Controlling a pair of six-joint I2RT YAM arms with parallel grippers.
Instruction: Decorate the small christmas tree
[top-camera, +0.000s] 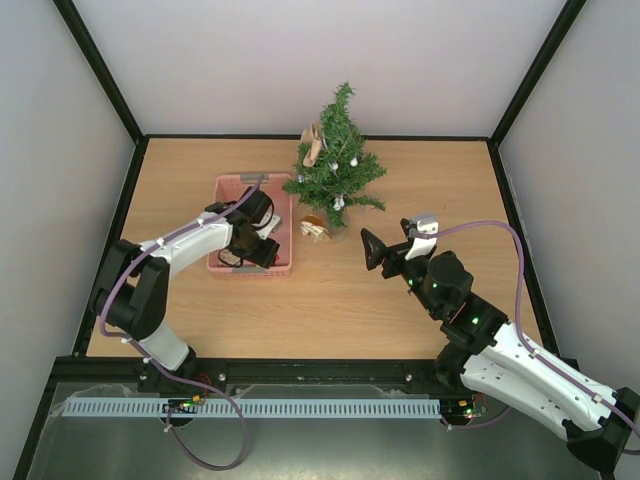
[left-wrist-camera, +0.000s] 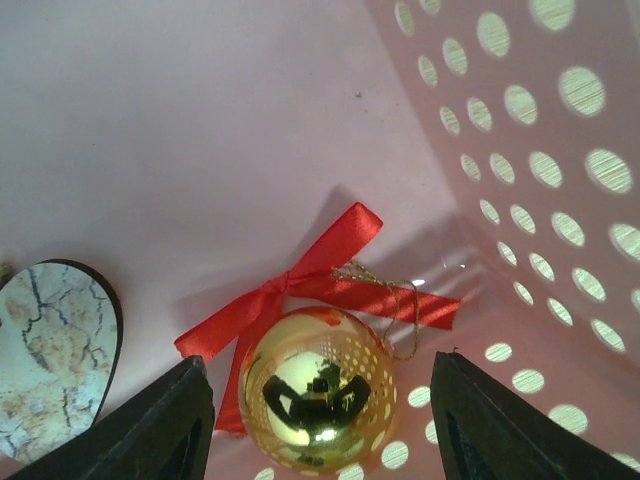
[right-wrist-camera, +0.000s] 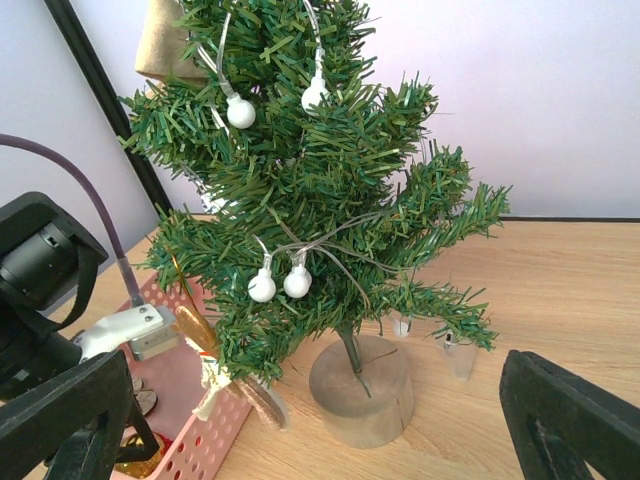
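A shiny gold ball (left-wrist-camera: 318, 395) with a red ribbon (left-wrist-camera: 267, 305) and a gold string loop (left-wrist-camera: 405, 318) lies in a corner of the pink basket (top-camera: 222, 192). Over it, my left gripper stands open, one finger on either side of the ball in the left wrist view. The green Christmas tree (top-camera: 338, 165) stands on the table behind and to the right of the basket. It carries white bulbs (right-wrist-camera: 297, 281), and a brown-and-white ornament (right-wrist-camera: 228, 365) hangs low on its left side. My right gripper is open and empty, in front of the tree.
In the basket, a round disc with a cracked pale face (left-wrist-camera: 55, 360) lies beside the ball. The basket's perforated wall (left-wrist-camera: 545, 160) rises close to the left gripper. Bare table (top-camera: 440, 190) stretches right of the tree.
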